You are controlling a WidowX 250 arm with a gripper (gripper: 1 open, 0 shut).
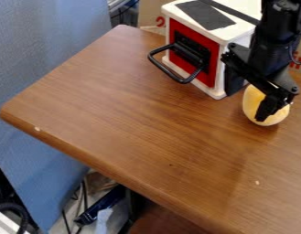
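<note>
A yellow, rounded object (263,117) sits on the wooden table (128,137) at the right. My black gripper (277,97) is lowered over it from above, its fingers overlapping the object's upper part; whether it grips it is hard to tell. Left of the gripper stands a white box with a red front (189,57) and a black bar handle (175,71).
The table's left and front edges drop to the floor, with cables and bags below. A blue partition (43,64) runs along the left. A cardboard box lies behind. The middle and left of the tabletop are clear.
</note>
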